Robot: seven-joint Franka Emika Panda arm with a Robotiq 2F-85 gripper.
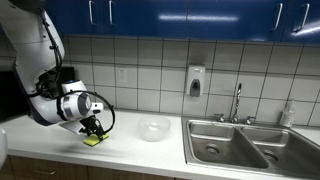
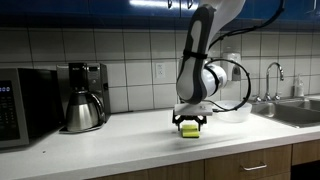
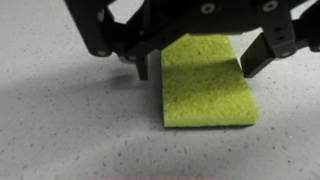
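Note:
A yellow-green sponge [image 3: 205,85] with a dark underside lies on the white speckled counter. Its near end shows clearly in the wrist view, while the far end is hidden under the gripper body. My gripper is open, one finger at the sponge's left side and the other at its right, with narrow gaps showing. In exterior view 2 the gripper [image 2: 190,121] is low over the counter, right at the sponge [image 2: 190,130]. Exterior view 1 shows the sponge [image 1: 95,140] partly covered by the gripper [image 1: 92,129].
A clear bowl [image 1: 155,128] stands to the right on the counter [image 1: 150,153], before the double sink [image 1: 250,145]. The coffee maker [image 2: 87,98] and microwave [image 2: 14,108] are at the left in exterior view 2. Open counter lies between coffee maker and sponge.

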